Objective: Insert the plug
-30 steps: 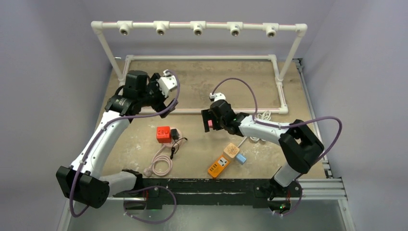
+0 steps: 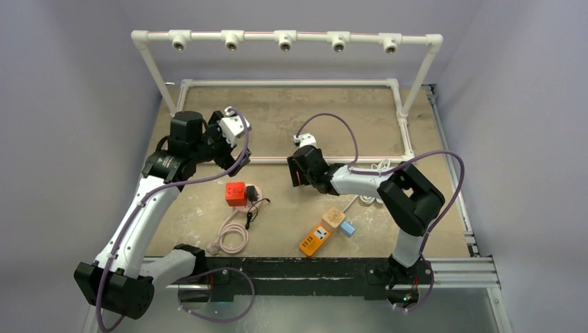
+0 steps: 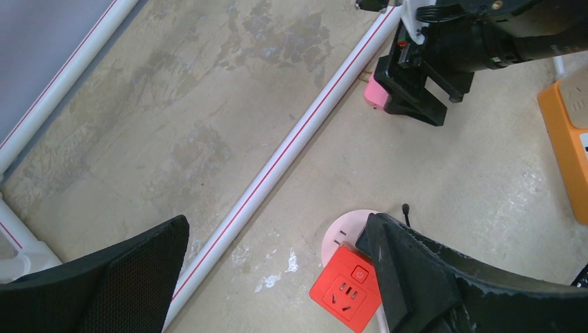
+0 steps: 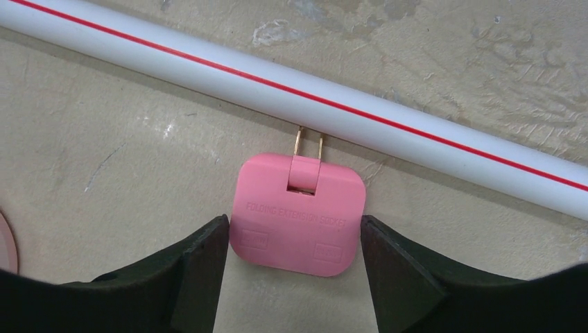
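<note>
A pink folding extension socket plug lies on the board against the white pipe, its two brass pins pointing at the pipe. My right gripper has a fingertip on each side of it, at or very near its edges; whether it grips is unclear. In the left wrist view the pink plug is partly hidden by the right gripper. My left gripper stands open above the board, empty. Below it sits a red cube socket on a round pink base, beside a black adapter.
An orange power strip with a wooden block and blue piece lies at the front. White cable coils lie right, a pink coil left. A pipe rack spans the back.
The right arm has shifted left and its fingertips are now on either side of the pink plug. The left arm has moved slightly toward the front and left.
</note>
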